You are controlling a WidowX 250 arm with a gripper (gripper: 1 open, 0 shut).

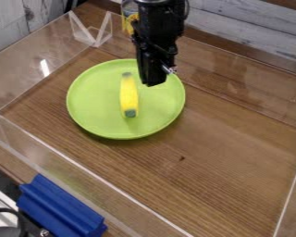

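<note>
A green plate [92,113] rests on the wooden surface, with a yellow oblong object [129,93] lying near its centre, dark at the lower end. The black gripper [157,72] hangs over the upper right of the plate, to the right of and above the yellow object, apart from it in this view. Its fingertips are small and dark here, so whether it is open or shut is unclear.
A blue block [64,211] stands at the bottom left, with a dark cable beside it. A yellow item [99,28] is partly visible at the top behind the arm. The wood on the right is clear.
</note>
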